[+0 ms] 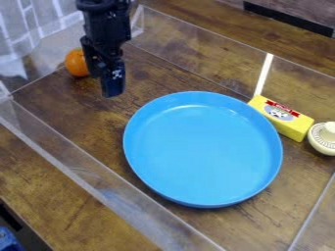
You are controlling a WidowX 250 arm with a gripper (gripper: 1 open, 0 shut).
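Observation:
My black gripper (102, 76) hangs at the upper left above the wooden table, fingers apart and nothing visible between them. An orange round object (77, 63) sits just left of it, partly behind the arm. A large blue plate (202, 149) fills the middle right of the table.
A yellow box (281, 120) lies at the right, with a round cream-coloured object (322, 137) beside it at the edge. A white strip runs behind the box. The lower left and upper middle of the table are bare. Clear walls border the workspace.

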